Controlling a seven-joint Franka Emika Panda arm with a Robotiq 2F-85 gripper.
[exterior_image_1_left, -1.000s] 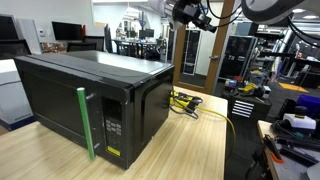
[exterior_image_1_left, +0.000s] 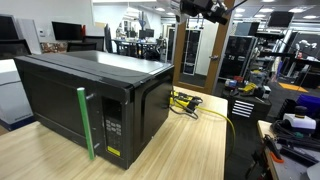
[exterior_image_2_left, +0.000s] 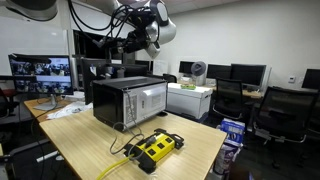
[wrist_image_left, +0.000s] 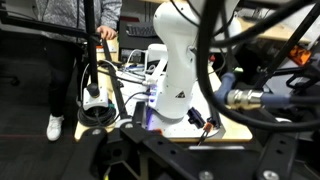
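Note:
A black microwave (exterior_image_1_left: 75, 95) stands on the wooden table, its control panel (exterior_image_1_left: 113, 128) facing the near side. A green strip (exterior_image_1_left: 86, 122) runs upright along its front, and the door looks closed. In exterior view 2 the microwave (exterior_image_2_left: 115, 103) shows its pale back and a black side. My gripper is raised high, clear of the microwave, with only dark parts of it along the bottom of the wrist view. It is open; nothing shows held, though its fingertips are hard to make out.
A yellow power strip (exterior_image_2_left: 155, 150) with cables lies on the table beside the microwave. Free tabletop (exterior_image_1_left: 185, 150) lies to the microwave's right. A person (wrist_image_left: 65, 30) stands near the arm's white base (wrist_image_left: 180, 70).
Over the last second the arm has shifted at the top of exterior view 1. The microwave and power strip stay where they were.

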